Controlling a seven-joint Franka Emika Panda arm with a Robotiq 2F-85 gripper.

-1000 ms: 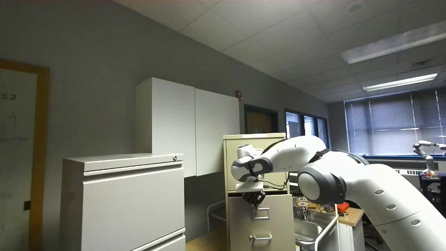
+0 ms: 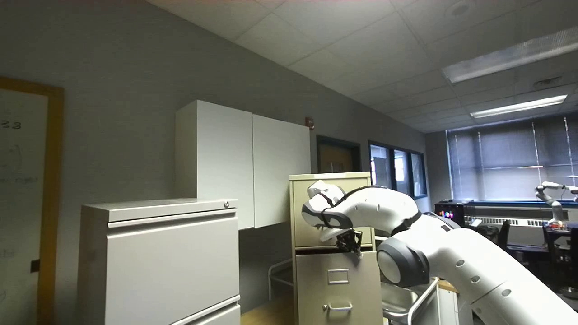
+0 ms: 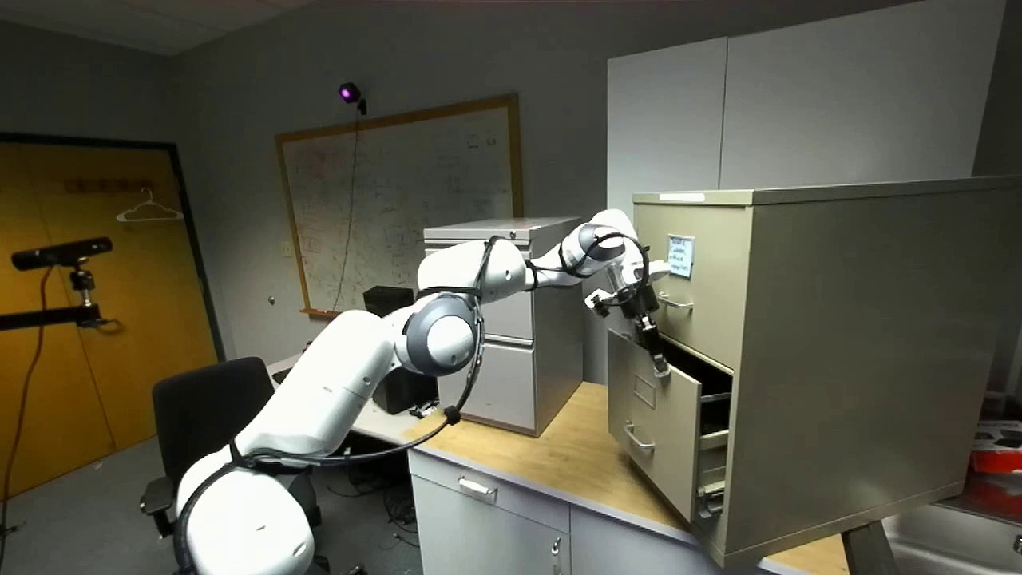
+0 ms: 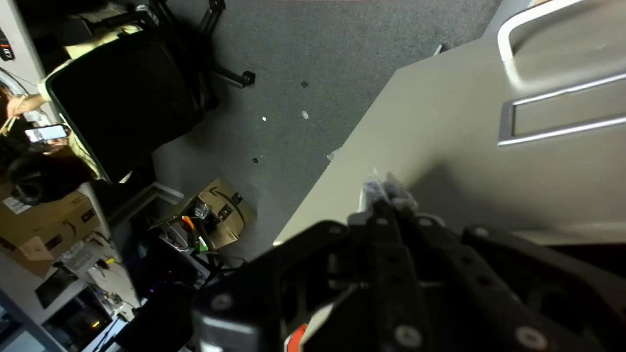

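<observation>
A beige filing cabinet (image 3: 862,364) has its lower drawer (image 3: 671,450) pulled partly out, leaving a dark gap above the drawer front. That front carries a metal label frame (image 2: 338,276) and a handle (image 2: 339,308). My gripper (image 3: 661,369) points down at the upper edge of the drawer front, towards its right side in exterior view 1. In the wrist view, the fingertips (image 4: 375,193) are together over the drawer face, with nothing visible between them. Whether they touch the drawer, I cannot tell.
The cabinet's closed upper drawer (image 3: 704,259) is close behind the wrist. A grey cabinet (image 3: 556,326) stands to the left on the wooden counter (image 3: 584,446). Black chair (image 4: 117,99) and open box (image 4: 226,214) are beyond the drawer in the wrist view.
In exterior view 1, my gripper has moved right and slightly up from in front of the label frame to the drawer's top edge, and it has tilted. The drawer looks unmoved.
</observation>
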